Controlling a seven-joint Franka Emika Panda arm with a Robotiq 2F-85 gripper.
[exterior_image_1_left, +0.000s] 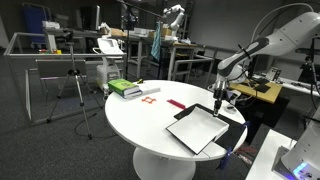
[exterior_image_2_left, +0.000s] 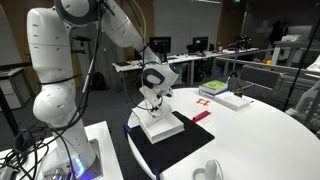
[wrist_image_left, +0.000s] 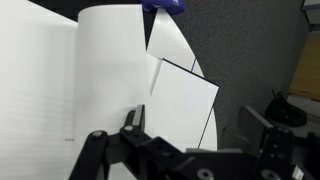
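Note:
An open white book, or something like one, lies on a black mat on the round table. In the wrist view a curled white page bulges up on the left, with a flat white sheet or cover to its right. My gripper stands open above this flat part, its left finger close to the curled page's edge; whether they touch, I cannot tell. From the side, the gripper is low over the book.
A green book and an orange item lie farther back on the white table. Behind the mat is a red object. A white round object stands near the table edge. The table's front left side is clear.

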